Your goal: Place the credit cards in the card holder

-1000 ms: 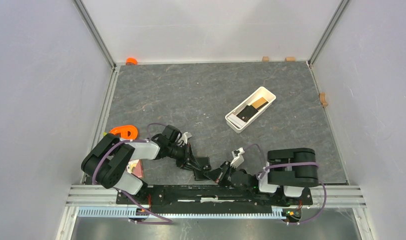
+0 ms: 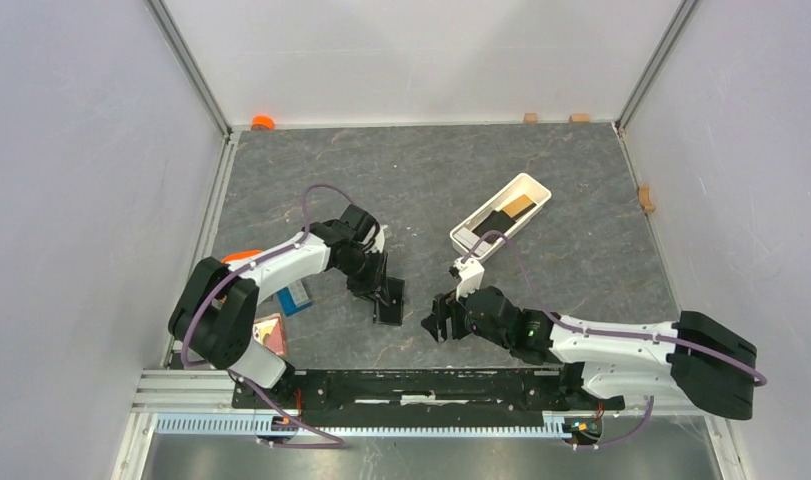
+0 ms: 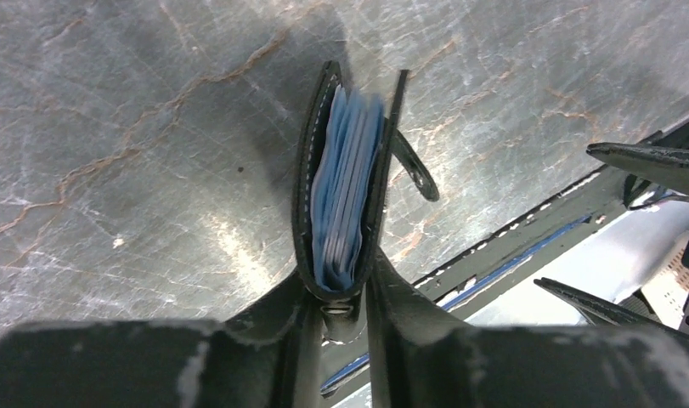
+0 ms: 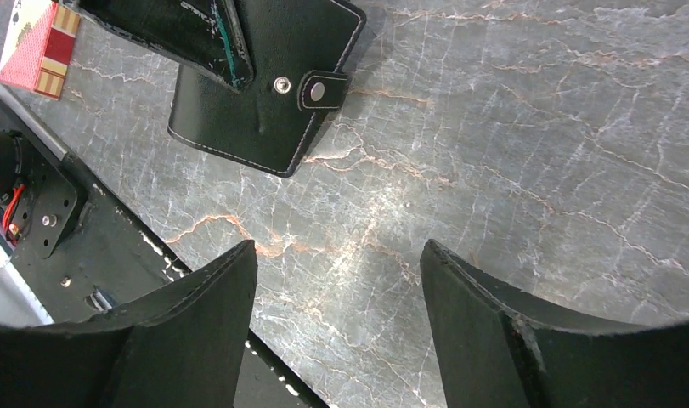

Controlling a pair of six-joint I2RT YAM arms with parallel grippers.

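Observation:
The black card holder (image 3: 305, 183) is in my left gripper, which is shut on its edge; in the left wrist view its open mouth shows bluish clear sleeves (image 3: 347, 187). From the right wrist view I see its snap strap (image 4: 325, 90) hanging unfastened, with a left finger across its face. My right gripper stands open and empty, apart from the holder, to its right in the top view (image 2: 389, 302). A white tray (image 2: 526, 185) lies beyond the right gripper, containing a black item (image 2: 494, 223), a tan one (image 2: 518, 206) and whitish ones; whether these are cards I cannot tell.
Under and beside the left arm lie a blue item (image 2: 294, 298), a red-and-cream box (image 2: 270, 333) and an orange object (image 2: 243, 255). The black rail (image 2: 421, 385) runs along the front edge. Most of the back of the grey table is bare.
My right gripper was at the holder a second ago; it has moved away and back from the front edge. The left gripper has shifted the holder slightly left and away from the front edge.

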